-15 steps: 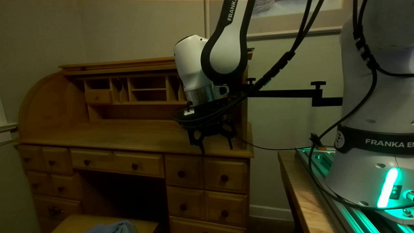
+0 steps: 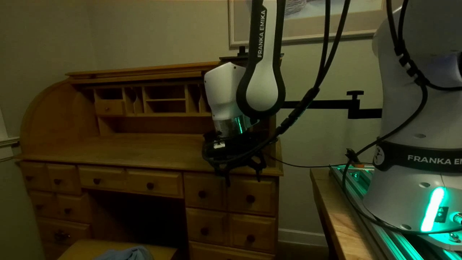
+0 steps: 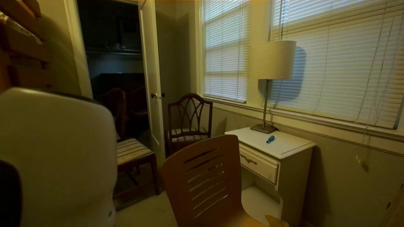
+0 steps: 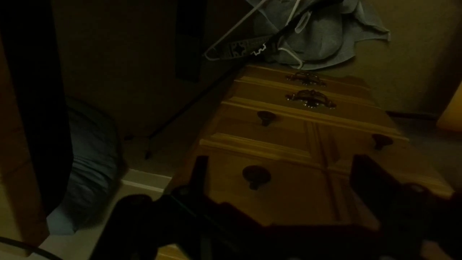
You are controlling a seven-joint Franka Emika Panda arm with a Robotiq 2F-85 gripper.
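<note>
My gripper (image 2: 243, 178) hangs in front of the right side of a wooden roll-top desk (image 2: 130, 149), its fingertips at about the height of the top drawer row in exterior view 1. The fingers stand wide apart with nothing between them. In the wrist view, the dark fingers (image 4: 199, 175) frame the wooden drawer fronts, and a round dark knob (image 4: 256, 175) shows in the gap, farther off. Other knobs, such as this one (image 4: 382, 141), and ornate metal handles (image 4: 310, 99) lie beyond. Whether any finger touches the desk cannot be told.
A chair seat (image 2: 82, 249) with a blue-grey cloth (image 2: 125, 253) stands before the desk. My base sits by a wooden table edge (image 2: 331, 212) at right. Elsewhere are a slatted chair (image 3: 204, 177) and a white nightstand (image 3: 295, 145) bearing a lamp (image 3: 273, 60) and small blue object (image 3: 270, 139).
The gripper has come down and slightly to the right in exterior view 1, from over the desktop's front to the top drawers' level. The desk looks unchanged.
</note>
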